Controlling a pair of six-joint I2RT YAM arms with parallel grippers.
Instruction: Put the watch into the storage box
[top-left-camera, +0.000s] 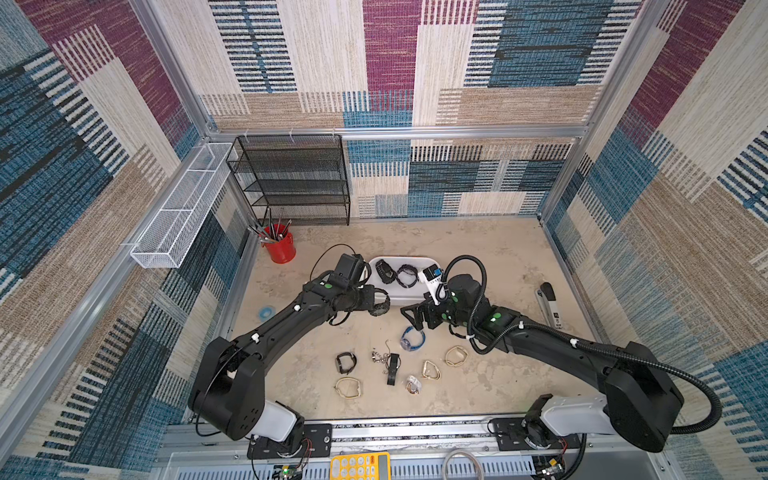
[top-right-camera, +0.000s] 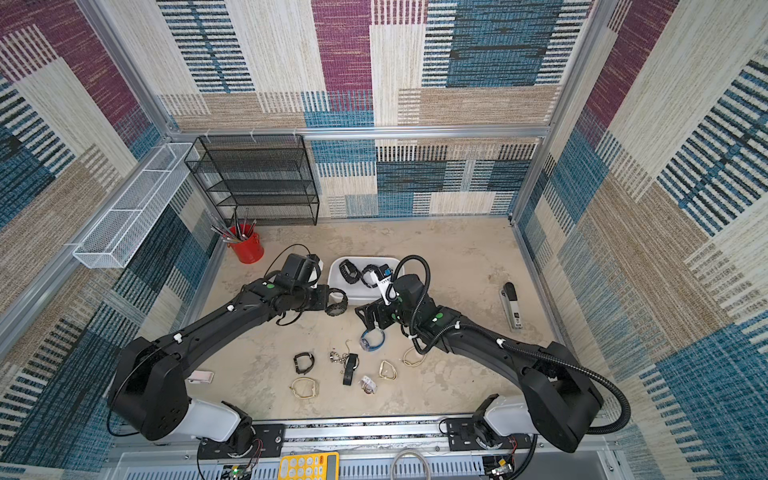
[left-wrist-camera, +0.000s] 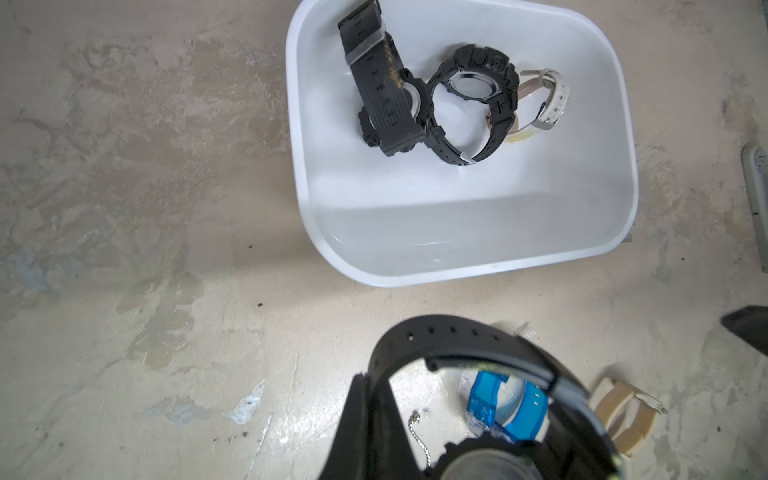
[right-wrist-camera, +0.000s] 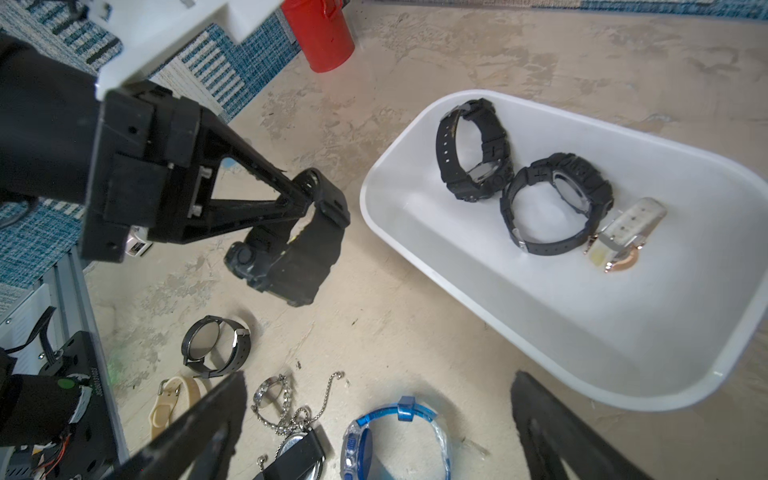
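Observation:
A black watch (right-wrist-camera: 308, 254) hangs by its strap from my left gripper, which is shut on it above the table. In the left wrist view the looped strap (left-wrist-camera: 448, 336) rises from the fingers, with the watch face partly cut off at the bottom edge. The white storage box (left-wrist-camera: 472, 272) lies just beyond the held watch. Inside it rest two black watches (right-wrist-camera: 564, 192) and a pale-strapped watch (right-wrist-camera: 632, 228). My right gripper stands open over the table, its blurred fingers far apart, near a blue watch (right-wrist-camera: 404, 412).
On the front of the table lie a black watch (right-wrist-camera: 216, 345), a chain watch (right-wrist-camera: 300, 416), a dark strap (top-left-camera: 393, 369) and several light watches. A red bucket (top-left-camera: 280, 246) stands back left, a stapler (top-left-camera: 549, 304) at right. The table behind the box is clear.

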